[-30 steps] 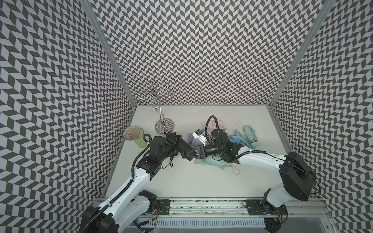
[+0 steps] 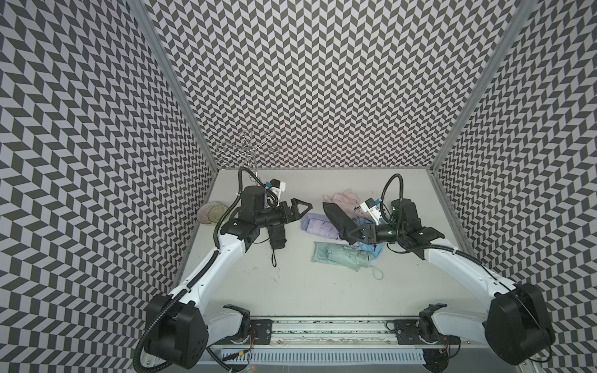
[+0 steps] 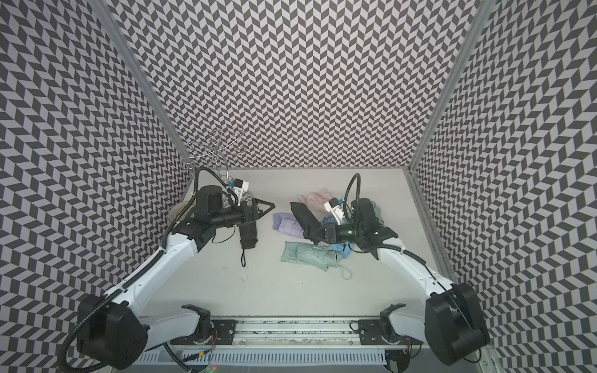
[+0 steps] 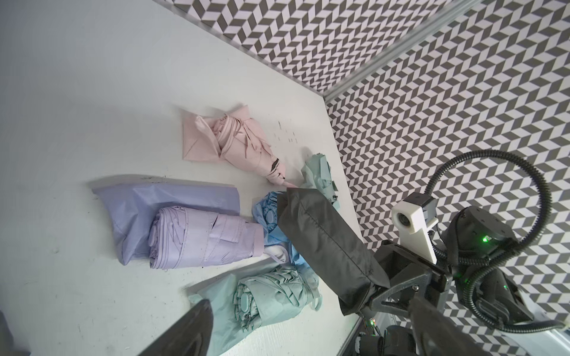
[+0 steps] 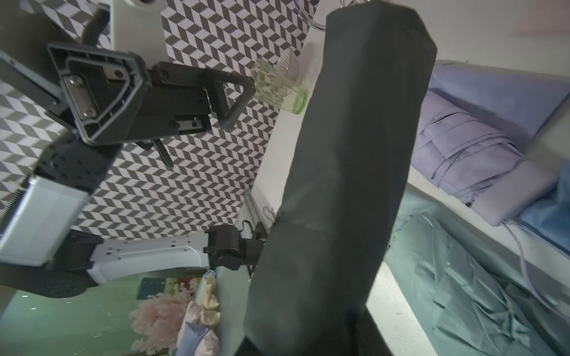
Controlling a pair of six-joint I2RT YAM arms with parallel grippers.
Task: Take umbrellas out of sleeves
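A long black sleeve (image 5: 350, 178) hangs in the air above the middle of the table, its near end gripped in my right gripper (image 2: 355, 235), which is shut on it. My left gripper (image 2: 306, 208) is open and empty, to the left of the sleeve and apart from it. Below the left arm a folded black umbrella (image 2: 278, 238) with a wrist strap lies on the table, its far end hidden by the gripper. A purple umbrella (image 4: 202, 237) rests against its flat purple sleeve (image 4: 124, 219). A green umbrella (image 4: 270, 296) lies partly over a green sleeve (image 4: 216, 311).
Pink (image 4: 237, 142), blue (image 4: 270, 210) and further green (image 4: 319, 172) umbrella cloth lies beyond and right. A wire stand (image 2: 247, 149) and tinted glasses (image 2: 214, 212) stand at the back left. The front of the table is clear.
My right gripper has carried the black sleeve rightward, away from the left gripper. The left gripper has moved up and away from the front, and the black umbrella now shows on the table below it.
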